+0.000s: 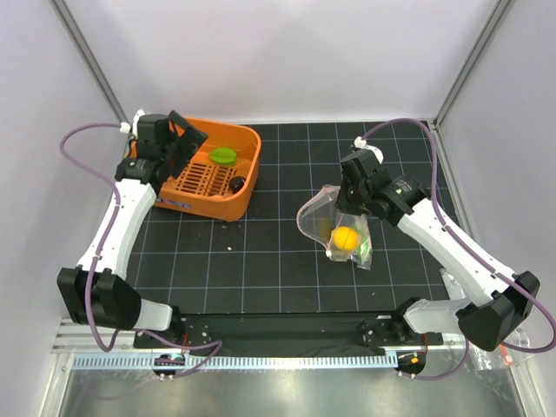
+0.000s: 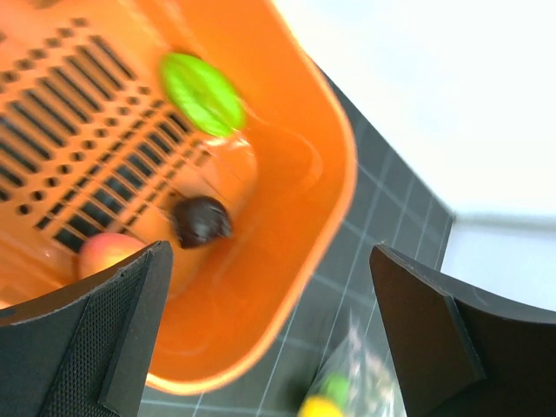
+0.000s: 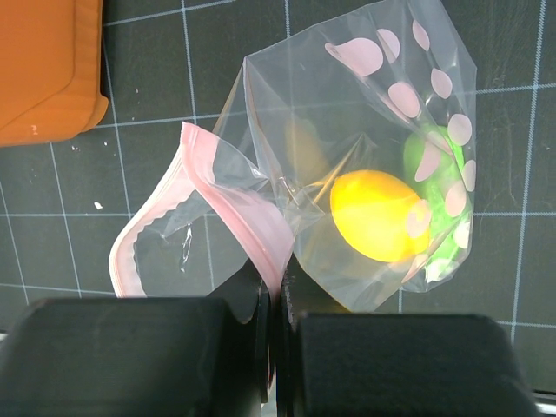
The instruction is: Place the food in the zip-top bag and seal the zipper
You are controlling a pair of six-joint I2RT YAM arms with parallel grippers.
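My left gripper hangs over the orange basket, open and empty. In the left wrist view a green item, a dark round item and a peach-like fruit lie inside it. My right gripper is shut on the pink zipper edge of the clear dotted bag. The bag holds a yellow item and a green item, seen through the plastic in the right wrist view.
The dark gridded mat is clear between basket and bag and in front of the basket. White walls bound the workspace at the back and sides.
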